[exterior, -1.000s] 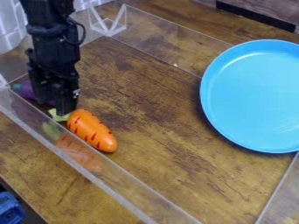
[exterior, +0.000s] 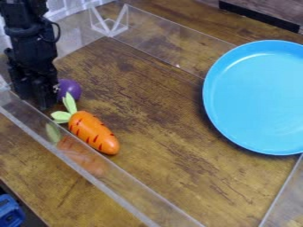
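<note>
My black gripper is low at the left edge, just inside the clear wall. A purple object, perhaps a toy eggplant, lies beside it, partly hidden behind it. An orange toy carrot with green leaves lies to the lower right of the gripper, apart from it. The fingers are dark and partly hidden by the wall, so I cannot tell whether they are open or shut.
A large blue plate fills the right side. Clear walls border the wooden surface, whose middle is bare. A blue item sits outside at the lower left.
My gripper has moved left, uncovering more of the purple object. The carrot and plate look unmoved.
</note>
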